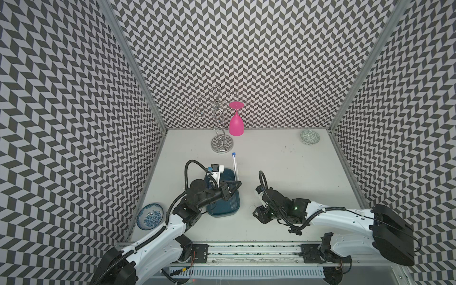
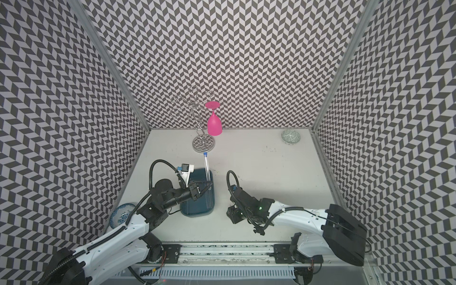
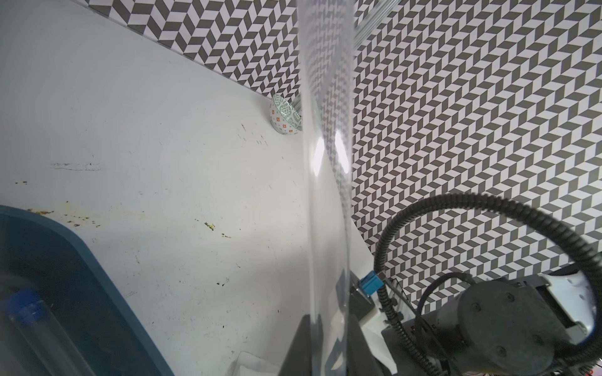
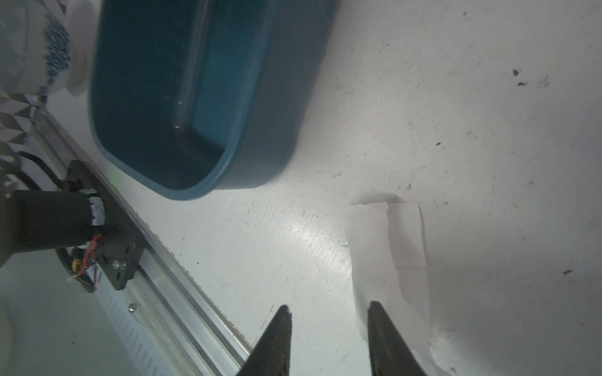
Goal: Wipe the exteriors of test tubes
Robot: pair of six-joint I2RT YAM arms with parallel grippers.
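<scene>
A clear test tube with a blue cap (image 1: 233, 154) stands up from my left gripper (image 1: 239, 183), which is shut on it over the blue bin (image 1: 222, 209). In the left wrist view the tube (image 3: 329, 188) runs up the middle from between the fingers. More tubes lie in the bin, one with a blue cap (image 3: 26, 305). A folded white tissue (image 4: 379, 250) lies flat on the table right of the bin. Above its near end hangs my right gripper, partly open, with its fingertips apart and no tissue visibly gripped.
Behind the bin stand a metal rack (image 1: 221, 142) and a pink goblet (image 1: 236, 124). A blue-patterned bowl stands at left, and a small bowl (image 1: 309, 137) at the back right. The table's right half is mostly clear.
</scene>
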